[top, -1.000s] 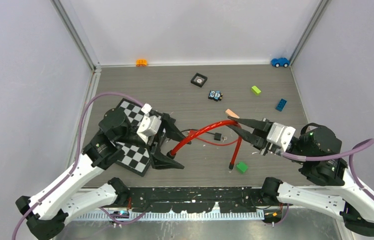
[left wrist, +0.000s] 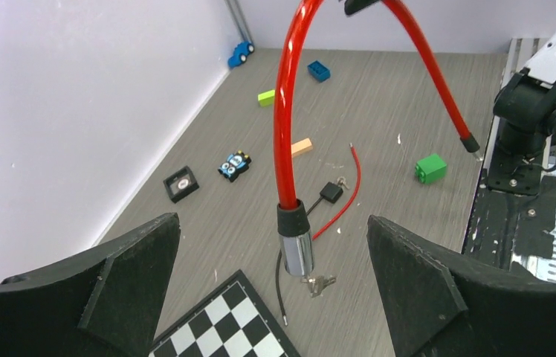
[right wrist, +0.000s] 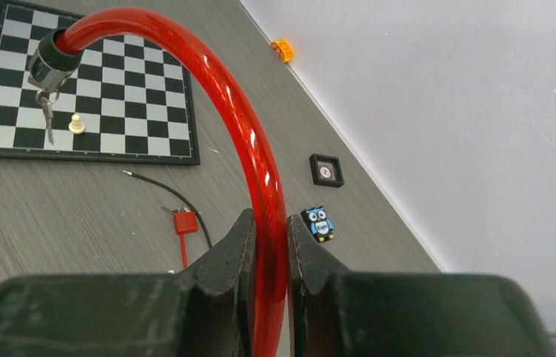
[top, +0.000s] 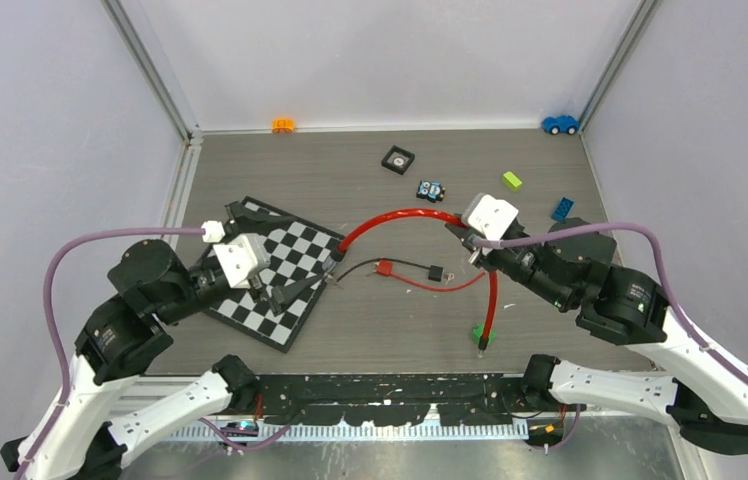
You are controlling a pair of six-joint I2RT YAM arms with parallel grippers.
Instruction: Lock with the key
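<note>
A thick red cable lock [top: 400,214] hangs in the air from my right gripper, whose fingers close on the red tube from both sides. Its metal lock cylinder [left wrist: 296,253] points down at the left end, with a key [left wrist: 318,285] hanging at its lower end. The other end of the cable drops free to a black-tipped plug [left wrist: 471,144]. My left gripper [top: 308,251] is wide open over the chessboard side, with nothing in its grasp. The lock cylinder shows between its fingers in the left wrist view, without touching them.
Under the left gripper lies a chessboard [top: 272,318] with a pale pawn [right wrist: 76,125]. Small padlock cables, one with a red block [right wrist: 184,221], lie mid-table. A green block [left wrist: 430,169] and an owl block [top: 430,190] are nearby. An orange toy sits at the back left.
My left gripper has moved left, away from the lock cylinder and remaining open. The right gripper has shifted left and up in the top view, carrying the red cable with it.
</note>
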